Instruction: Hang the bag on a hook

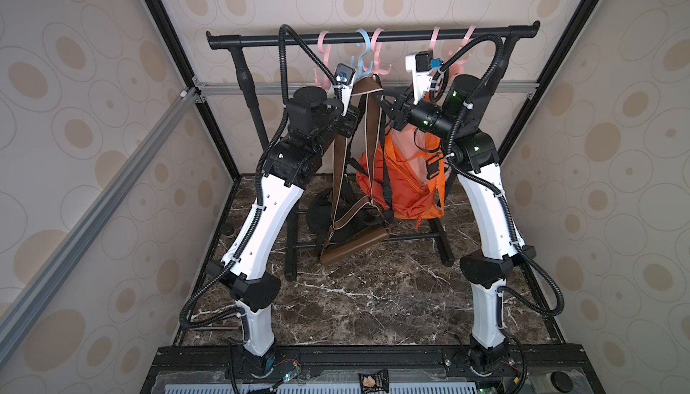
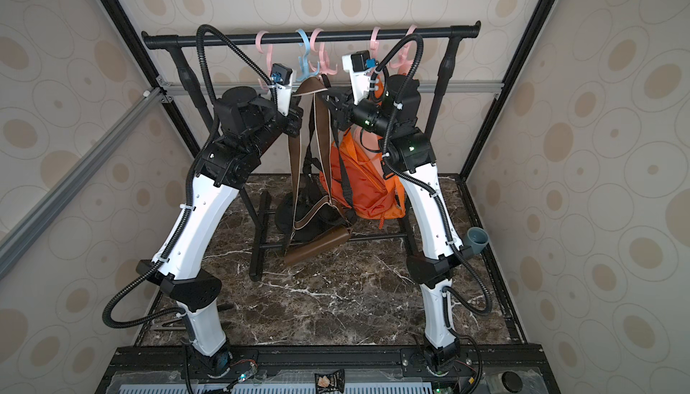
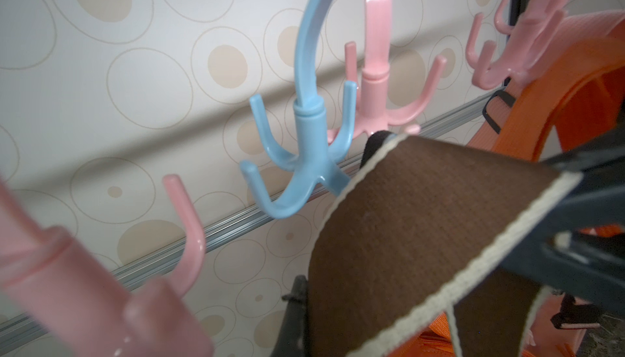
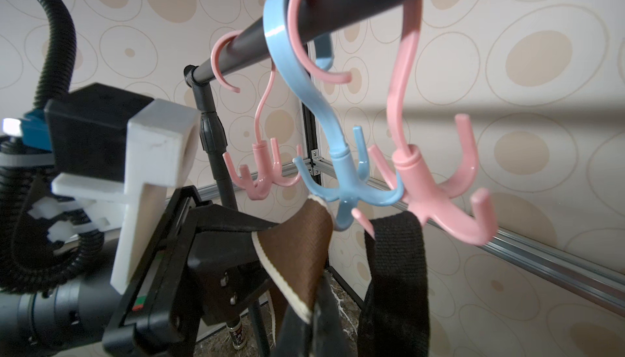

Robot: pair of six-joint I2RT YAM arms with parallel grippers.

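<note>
The brown bag (image 1: 355, 244) dangles tilted below the rack, hung from its long brown strap (image 1: 368, 86). My left gripper (image 1: 352, 112) is shut on the left end of the strap's raised loop, and my right gripper (image 1: 381, 97) is shut on its right end. Between them the strap arches up just below the blue hook (image 3: 311, 137). In the right wrist view, the strap's top edge overlaps a lower prong of the blue hook (image 4: 349, 180); I cannot tell whether the strap rests on it. The gripped spots are partly hidden.
Pink hooks (image 4: 261, 171) hang along the black bar (image 2: 230, 40) on both sides of the blue one. An orange backpack (image 1: 402, 178) hangs at right, and a black bag (image 2: 305, 216) sits behind the brown bag. A black strap (image 4: 395, 272) hangs close by.
</note>
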